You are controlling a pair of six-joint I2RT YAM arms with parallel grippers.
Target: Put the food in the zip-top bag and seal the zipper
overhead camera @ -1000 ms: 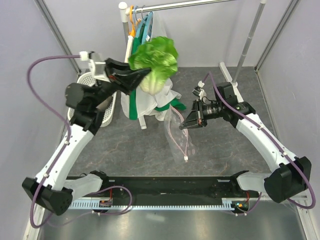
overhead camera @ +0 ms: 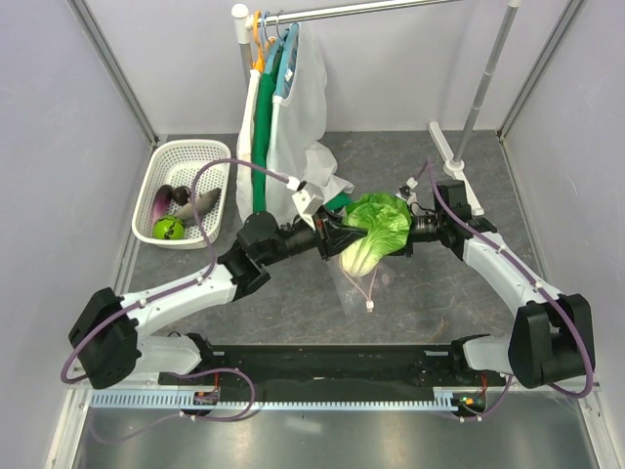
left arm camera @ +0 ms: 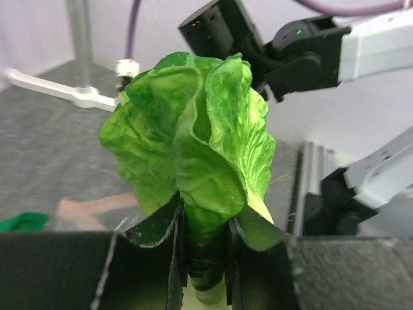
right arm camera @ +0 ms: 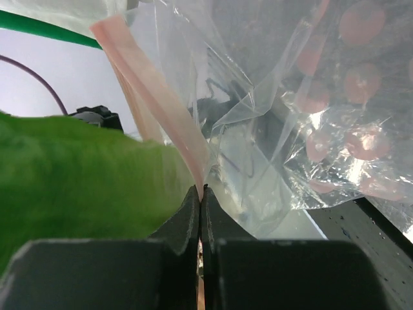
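My left gripper is shut on a romaine lettuce (overhead camera: pixel 376 220), held over the clear zip bag (overhead camera: pixel 356 293), which hangs below it with its zipper strip and white slider. In the right wrist view my right gripper is shut on the bag's pinkish zipper edge (right arm camera: pixel 161 103), with the lettuce's green leaves close by at left. From above, the lettuce hides my right gripper's tips. Whether the lettuce's base is inside the bag's mouth I cannot tell.
A white basket (overhead camera: pixel 148 215) at the back left holds eggplant, a green ball-like item and other food. A rack (overhead camera: pixel 352 10) hangs bags and cloths behind the bag. The grey floor (overhead camera: pixel 449 298) at front right is clear.
My left gripper has carried the lettuce down and rightward from near the rack to over the bag. The right arm has shifted slightly.
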